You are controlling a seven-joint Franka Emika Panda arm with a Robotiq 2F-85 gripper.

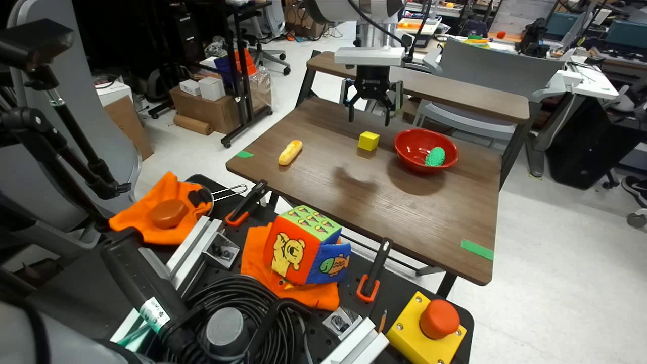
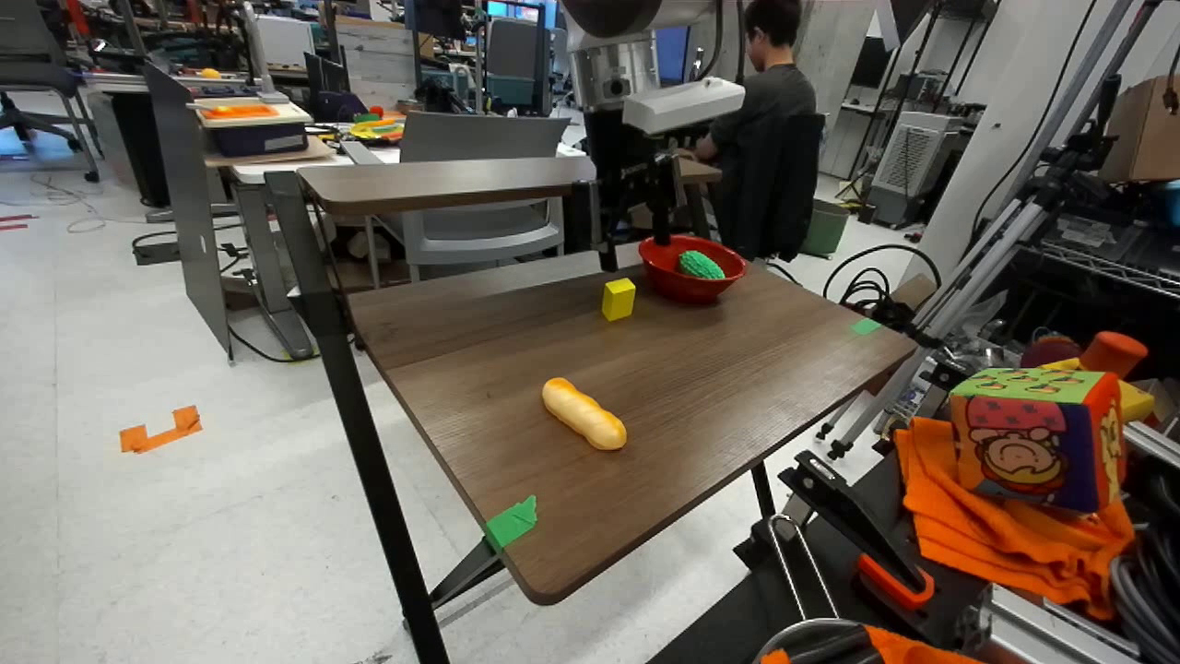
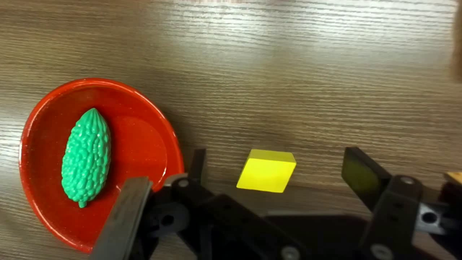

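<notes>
My gripper hangs above the far part of the brown table, its fingers wide open and empty. In the wrist view a yellow block shows between the two fingers, lower down on the wood. Left of it there sits a red bowl with a bumpy green toy vegetable lying inside. One finger overlaps the bowl's rim in that view. A bread-like toy lies by itself near one end of the table, apart from block and bowl.
A raised shelf runs along the table's far side, close behind the gripper. Green tape marks table corners. Beyond the near edge, a black cart holds a soft picture cube and clamps. The table's near middle is bare.
</notes>
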